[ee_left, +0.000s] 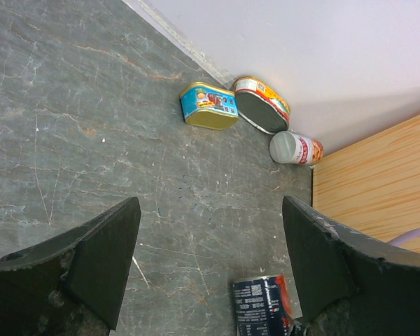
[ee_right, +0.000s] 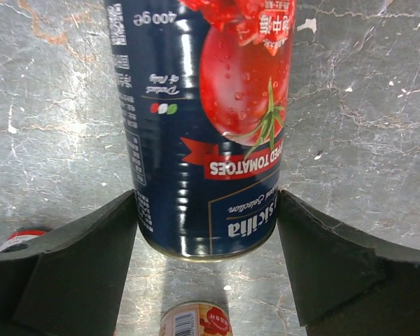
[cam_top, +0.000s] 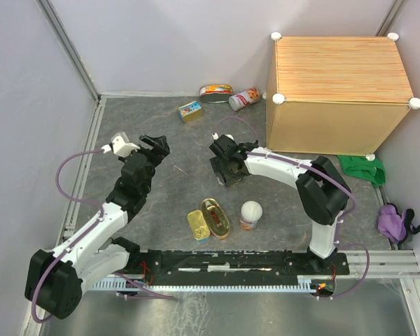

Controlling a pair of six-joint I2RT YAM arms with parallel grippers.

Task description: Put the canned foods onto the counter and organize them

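Observation:
A dark blue tomato can (ee_right: 196, 140) stretches from the top edge of the right wrist view down between the fingers of my right gripper. One finger is at each side, against the can or very close; whether they press on it cannot be told. In the top view the right gripper (cam_top: 222, 171) covers most of that can. Its dark label (ee_left: 259, 308) also shows low in the left wrist view. My left gripper is open and empty, raised over the left of the counter. A yellow tin (cam_top: 199, 225), an oval tin (cam_top: 215, 218) and a white-topped can (cam_top: 250, 214) sit in front.
Along the back wall are a blue-yellow tin (cam_top: 190, 111), a large oval can (cam_top: 216, 94) and a can on its side (cam_top: 245, 99). A wooden-topped box (cam_top: 343, 70) blocks the back right. Green cloth (cam_top: 362, 169) lies below it. The counter's left middle is clear.

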